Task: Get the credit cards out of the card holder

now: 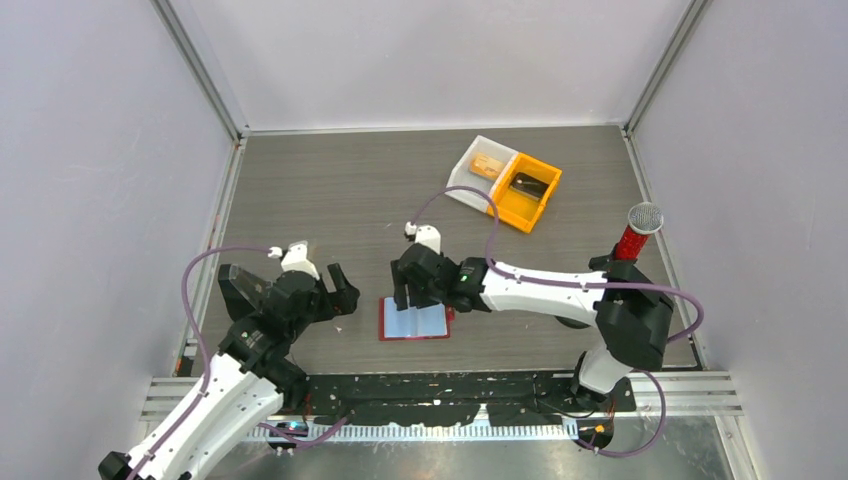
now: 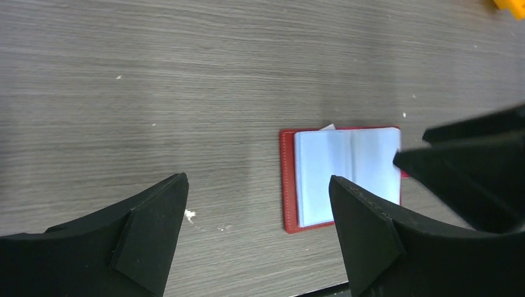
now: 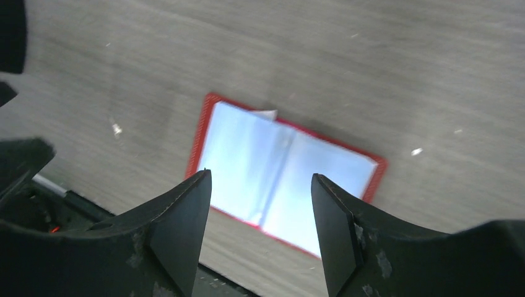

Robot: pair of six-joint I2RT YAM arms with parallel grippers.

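Observation:
The card holder lies opened flat on the table, its red cover (image 1: 382,320) showing around pale blue inner panels (image 3: 238,145). A small whitish corner (image 3: 266,114) pokes out at its far edge near the fold; whether that is a card, I cannot tell. Above the holder hangs my right gripper, open and empty. To the left of the holder my left gripper is open too, with bare table and the holder's left part showing between its fingers. In the left wrist view, dark right-gripper fingers (image 2: 470,173) cover part of the holder's right side.
A two-part bin stands at the back right: a white compartment (image 1: 460,165) with an orange item (image 1: 487,166) and a yellow compartment (image 1: 515,215) with a dark item (image 1: 528,184). A red microphone (image 1: 632,243) stands at the right. The table's back left is clear.

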